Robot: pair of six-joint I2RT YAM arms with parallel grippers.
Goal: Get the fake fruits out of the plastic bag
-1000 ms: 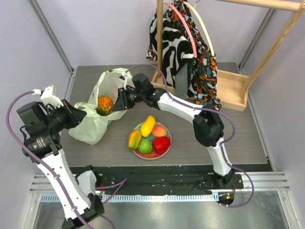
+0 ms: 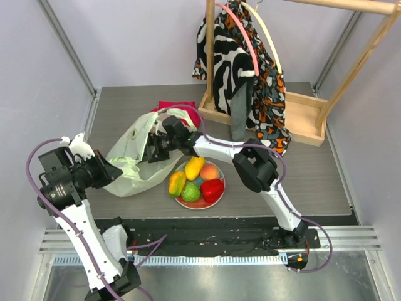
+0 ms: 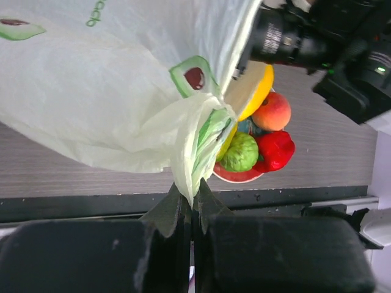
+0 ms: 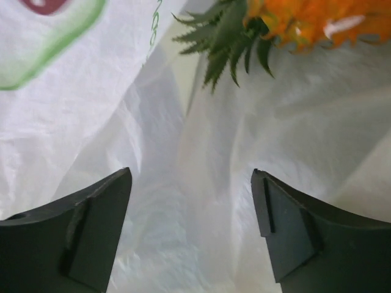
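The white plastic bag (image 2: 135, 169) hangs from my left gripper (image 2: 106, 170), which is shut on a bunched part of it, seen close in the left wrist view (image 3: 195, 152). My right gripper (image 2: 153, 150) reaches into the bag's mouth from the right. In the right wrist view its fingers stand apart over bag plastic, with nothing between them; a spiky orange fruit with green leaves (image 4: 311, 21) lies above them inside the bag. A plate (image 2: 183, 204) to the right holds several fruits, including a mango (image 2: 194, 166), a peach (image 2: 209, 172) and a red pepper (image 2: 213, 190).
A red cloth (image 2: 167, 105) lies behind the bag. At the back right stands a wooden rack (image 2: 304, 119) with patterned clothes. The table's right side is mostly clear. Walls border both sides.
The left gripper has moved right and down with the bag since a second ago. The right gripper went down-left into the bag; the orange fruit is now hidden from above.
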